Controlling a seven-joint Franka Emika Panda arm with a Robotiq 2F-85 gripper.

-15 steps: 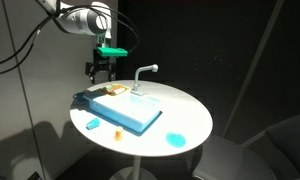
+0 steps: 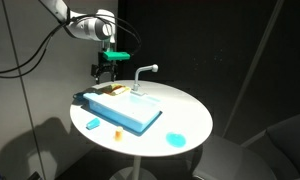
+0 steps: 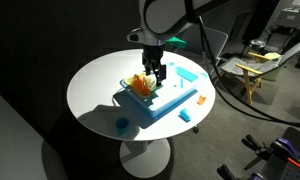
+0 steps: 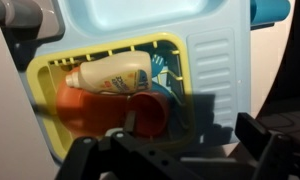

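Note:
My gripper is open above a yellow-rimmed basket (image 4: 190,100) set into one end of a light blue toy sink (image 4: 240,60). Nothing shows between its fingers. Inside the basket are a cream bottle (image 4: 117,73), an orange bowl (image 4: 80,112), an orange cup (image 4: 150,112) and a blue fork-like piece (image 4: 165,76). A dark finger crosses the view near the bowl, so part of the basket's lower side is hidden. In exterior view 2 the gripper (image 3: 154,73) hangs over the orange things (image 3: 145,84) in the sink's end.
A tall faucet (image 2: 140,74) rises behind the sink. On the white round table (image 2: 185,105) lie a blue piece (image 2: 93,124), a small orange item (image 2: 118,134) and a light blue disc (image 2: 176,140). Much of the tabletop to the right is bare.
The gripper has shifted slightly to the right in exterior view 1, over the basket. The sink and the loose things on the table stay where they were.

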